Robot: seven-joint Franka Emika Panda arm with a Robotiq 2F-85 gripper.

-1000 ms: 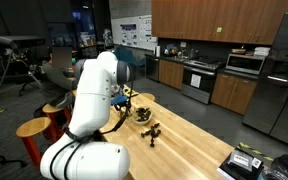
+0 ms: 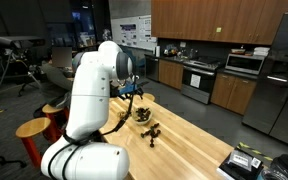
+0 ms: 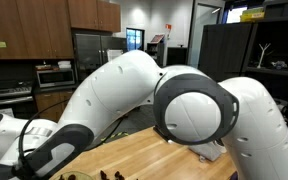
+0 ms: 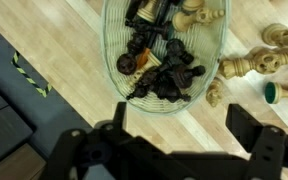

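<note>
In the wrist view, a round woven basket (image 4: 114,68) holds several dark chess pieces (image 4: 170,77) and a few light wooden ones (image 4: 197,17). My gripper stands open above the table near the basket's lower edge, its fingers wide apart and nothing between them. Beside the basket on the table lie light wooden chess pieces (image 4: 236,67), and a small one (image 4: 214,93) lies close to its rim. In exterior view 1, the basket (image 2: 141,118) sits on the table below and right of the gripper (image 2: 131,94).
Several dark pieces (image 2: 151,133) lie on the wooden table (image 2: 189,150) near the basket. A device (image 2: 244,160) stands at the table's right front. Stools (image 2: 34,128) stand beyond the left edge. Much of the table's right half is clear.
The arm has risen, and my gripper has moved up and to the right in exterior view 1. The basket and the pieces on the table look unmoved.
</note>
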